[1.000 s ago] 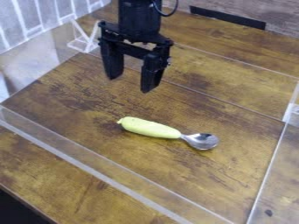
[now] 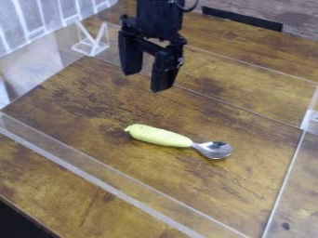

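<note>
My black gripper (image 2: 147,67) hangs over the back middle of the wooden table, open, above and behind a spoon (image 2: 161,136) with a pale yellow-green handle and a round metal head (image 2: 213,149) pointing right. The spoon lies flat on the table, apart from the gripper.
The wooden table (image 2: 99,186) is mostly clear around the spoon. Clear plastic edging runs along the front left and the right side. A clear plastic bracket (image 2: 93,42) and a whitish wall stand at the back left.
The gripper has turned a little and risen slightly in view. The spoon lies in the same place.
</note>
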